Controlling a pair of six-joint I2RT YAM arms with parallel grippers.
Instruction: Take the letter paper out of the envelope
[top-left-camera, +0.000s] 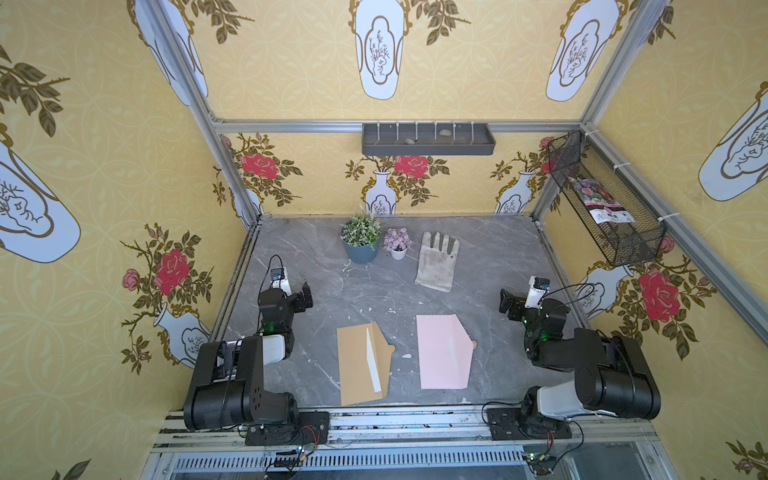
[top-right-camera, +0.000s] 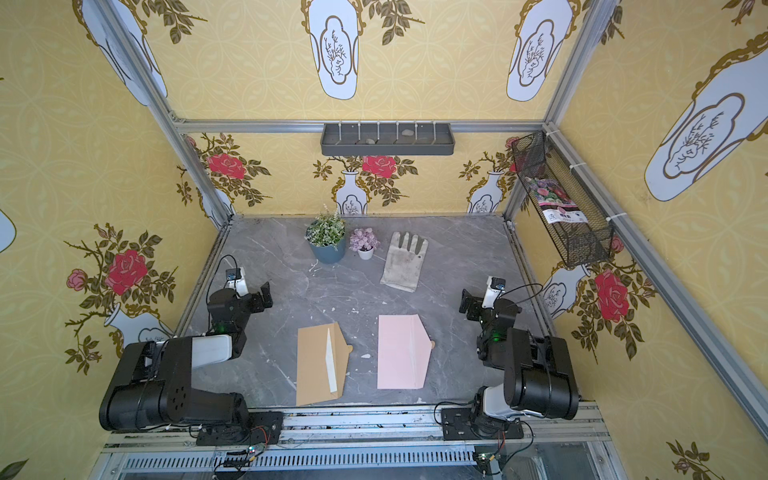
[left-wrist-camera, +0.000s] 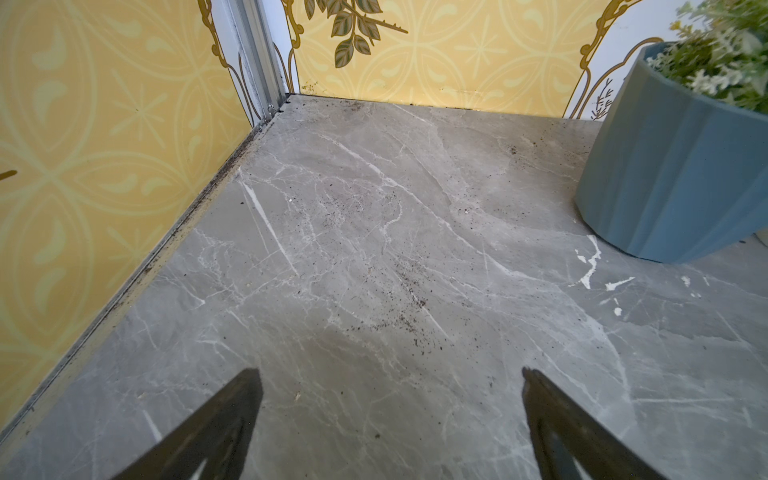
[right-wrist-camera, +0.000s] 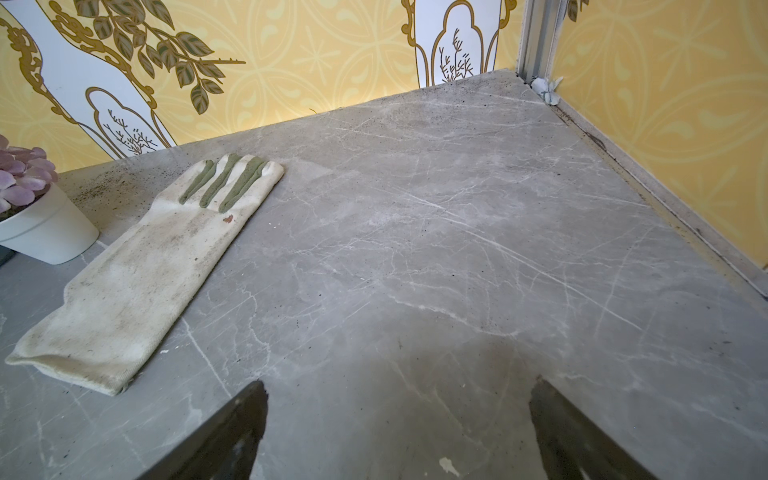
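Note:
A brown envelope lies flat near the table's front edge, its flap pointing right. White letter paper shows as a narrow strip along its opening; the rest is hidden inside. To its right lies a pink envelope, flap also to the right, with a pale strip near the flap fold. Behind and left of the brown envelope, my left gripper is open and empty. My right gripper is open and empty too, behind and right of the pink envelope. Neither touches an envelope.
At the back stand a blue pot with a plant and a small white pot with purple flowers. A white glove lies right of them. Bare table separates the grippers from both envelopes. A wire basket hangs on the right wall.

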